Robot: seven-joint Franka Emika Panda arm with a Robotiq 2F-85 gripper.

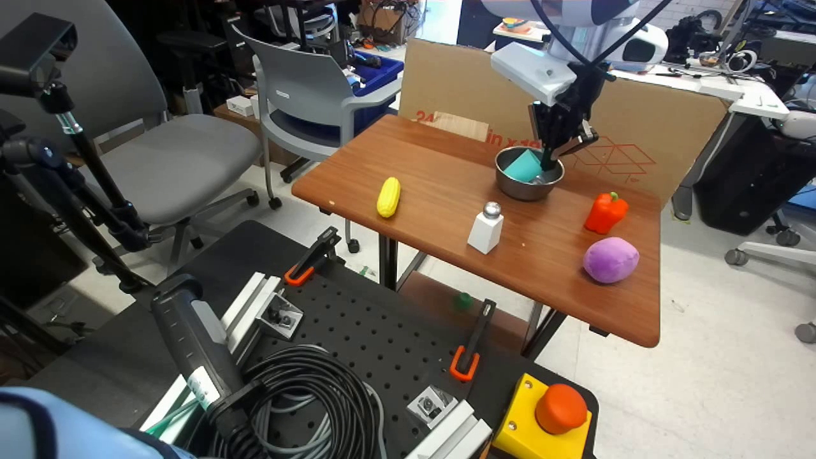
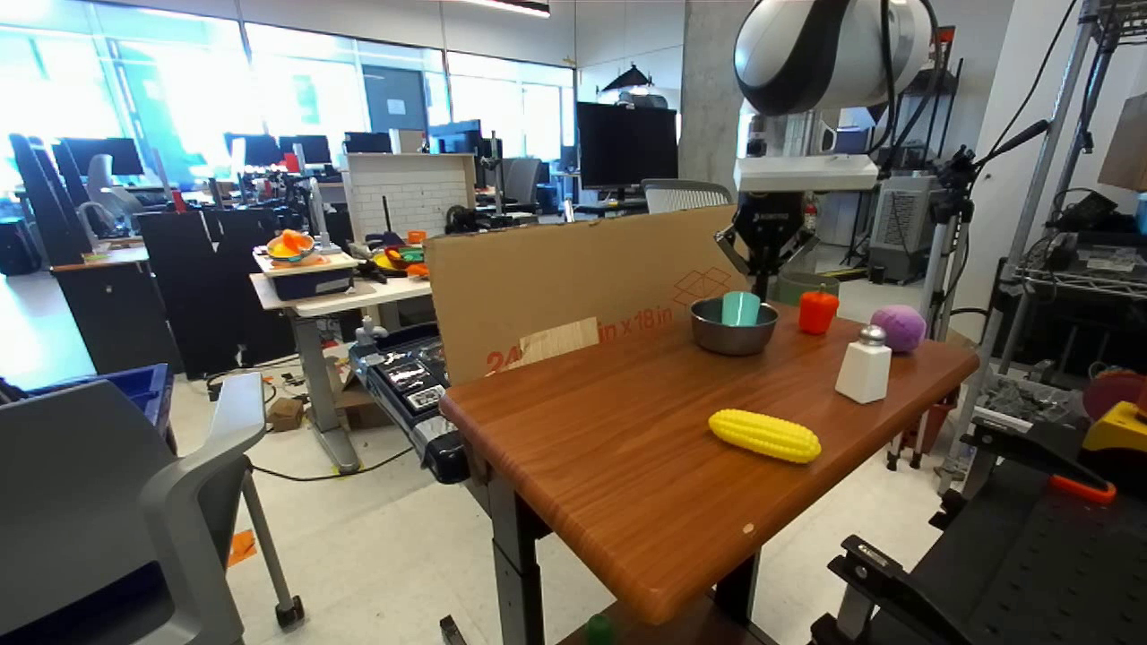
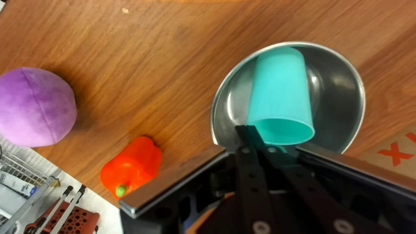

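Note:
A teal cup (image 3: 281,89) lies tilted inside a metal bowl (image 3: 354,78), its open mouth facing my gripper in the wrist view. The fingers are together, with nothing visible between them, and their tips overlap the near edge of the cup's mouth; whether they touch it I cannot tell. In exterior view 1, the gripper (image 1: 547,160) reaches down over the right side of the bowl (image 1: 529,191), beside the cup (image 1: 523,166). Exterior view 2 shows the cup (image 2: 739,308) poking above the bowl's rim, hiding part of the fingers.
On the table stand a red pepper (image 1: 606,213), a purple ball-like plush (image 1: 611,260), a white shaker (image 1: 486,228) and a yellow corn cob (image 1: 388,197). A cardboard panel (image 1: 459,84) rises behind the bowl. The table's left part is mostly clear.

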